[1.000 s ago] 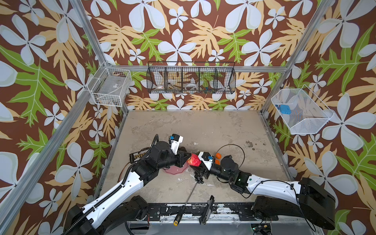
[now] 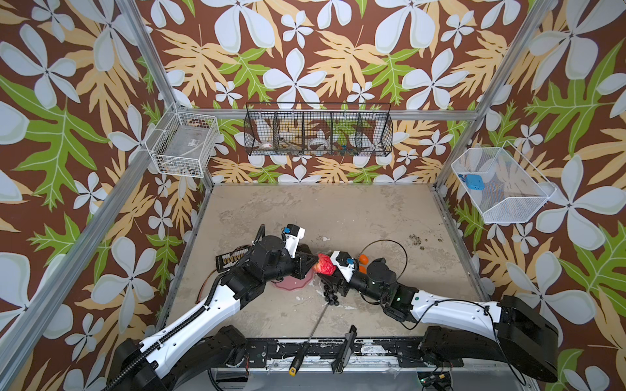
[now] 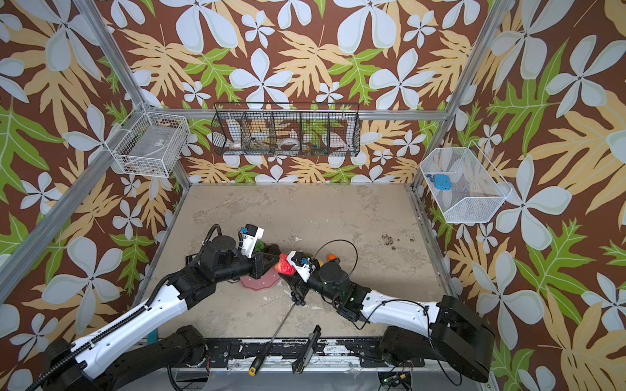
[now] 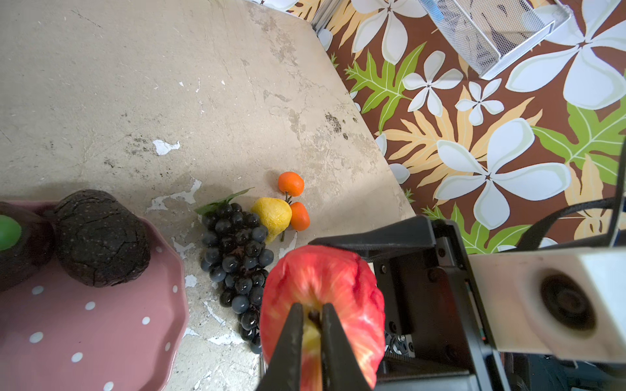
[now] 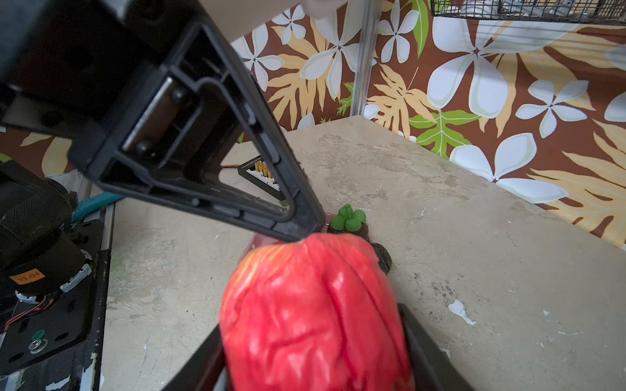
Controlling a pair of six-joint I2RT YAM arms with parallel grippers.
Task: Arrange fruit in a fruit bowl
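A red wrinkled fruit (image 5: pixel 313 312) (image 4: pixel 345 280) is held in my right gripper (image 2: pixel 329 267), over the table's middle. My left gripper is shut, its blurred fingertips right against the fruit's yellowish end. A pink dotted plate (image 4: pixel 117 325) (image 2: pixel 287 283) lies below left with a dark cracked fruit (image 4: pixel 101 241) and a dark piece with green leaves (image 5: pixel 349 221). Beside the plate lie black grapes (image 4: pixel 234 260), a yellow lemon (image 4: pixel 272 213) and orange fruits (image 4: pixel 290 183).
Wire baskets (image 2: pixel 182 143) hang on the walls, including a white mesh one (image 2: pixel 508 195) at right. A long rod (image 2: pixel 313 332) lies at the front. A small black tray (image 5: pixel 260 176) is left of the plate. The back of the table (image 2: pixel 319 208) is clear.
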